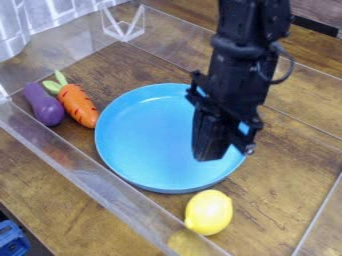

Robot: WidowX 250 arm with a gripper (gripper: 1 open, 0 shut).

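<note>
My black gripper [211, 140] hangs over the right part of the blue bowl [144, 136], fingers pointing down and shut, with nothing visible between them. A yellow lemon [209, 211] lies just in front of the bowl. An orange carrot [78, 105] with green top lies left of the bowl, beside a purple eggplant [43, 104].
A clear plastic edge [100, 205] runs diagonally across the lower left, with a blue object [11, 240] outside it. The wooden table [274, 190] is bare on the right. A small white frame stands at the back.
</note>
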